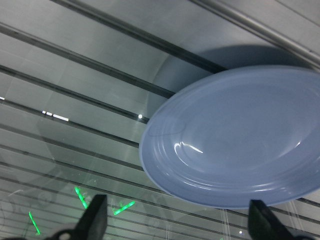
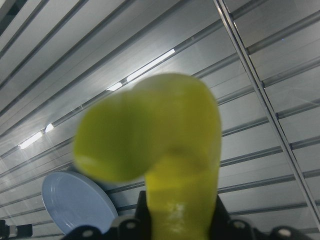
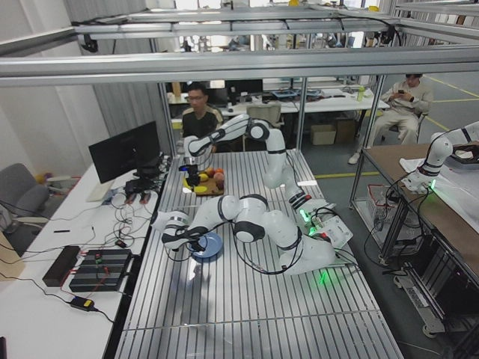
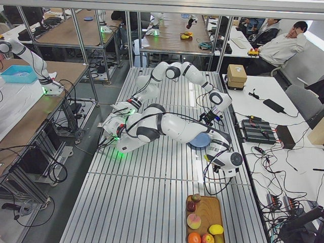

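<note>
A blue plate (image 1: 232,135) lies on the slatted table (image 3: 247,329) below my left gripper (image 3: 198,247) (image 4: 212,117), whose fingers stand open and empty. My right gripper (image 3: 192,179) is shut on a yellow, banana-like object (image 2: 185,130), held up and blurred close to the camera, with the plate (image 2: 77,202) beyond it at lower left. In the camera right view that gripper is largely hidden by its arm.
A wooden tray (image 4: 204,202) holds several fruits, among them a lemon (image 4: 216,229), beyond my right gripper from the plate. Both arms stretch across the middle of the table. The slatted surface beside the tray is clear. A side desk (image 3: 37,321) carries electronics and cables.
</note>
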